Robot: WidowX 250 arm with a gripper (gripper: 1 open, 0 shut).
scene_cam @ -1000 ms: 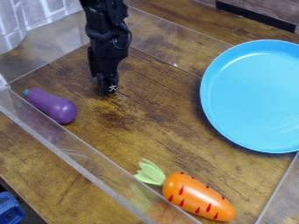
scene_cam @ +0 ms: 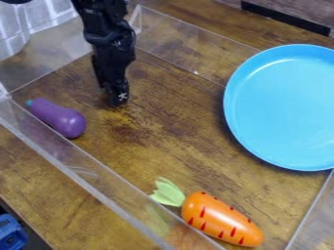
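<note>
The black gripper (scene_cam: 115, 88) reaches down from the top left, its fingers low over the wooden floor of the clear-walled tray; whether they are open or shut is unclear against their own dark shape. Below and left of it lies a purple toy eggplant (scene_cam: 58, 118). An orange toy carrot (scene_cam: 218, 219) with a pale green top lies at the bottom right. A large blue plate (scene_cam: 287, 106) fills the right side.
Clear plastic walls border the wooden surface (scene_cam: 163, 146) on several sides. A blue object (scene_cam: 8, 232) sits outside at the lower left corner. The middle of the surface is free.
The gripper has shifted slightly left. The eggplant, carrot and plate are unmoved.
</note>
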